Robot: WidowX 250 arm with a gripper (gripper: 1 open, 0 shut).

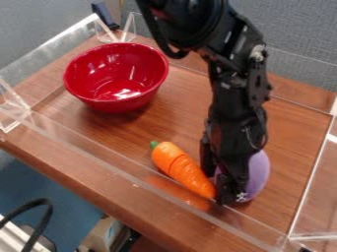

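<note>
My black gripper (pixel 227 177) is low at the right-front of the wooden table, over a purple oval object (pixel 255 175) that it largely covers. An orange toy carrot (pixel 182 167) with a green tip lies just left of the gripper, pointing toward the back left. A red bowl (pixel 116 79) sits at the back left. The fingers are mostly hidden, so I cannot tell how the gripper stands.
Clear plastic walls (pixel 313 197) edge the workspace. The wooden table (pixel 145 128) is bare between the bowl and carrot. Cables and a box lie below the front-left edge.
</note>
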